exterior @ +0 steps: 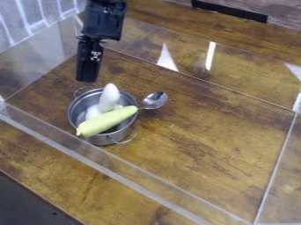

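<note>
The black gripper (90, 68) hangs in the upper left, above and behind a metal pot (122, 133), clear of it; whether its fingers are open or shut is hard to make out. In the pot lie a pale yellow-green corn-like item (107, 120), resting across the rim, and white pieces (109, 96). A metal spoon (154, 100) rests on the pot, its bowl sticking out over the right rim.
Clear low walls (270, 176) surround the work area on the wooden table (206, 149). The middle and right of the table are bare. A dark gap shows at the bottom left beyond the table edge.
</note>
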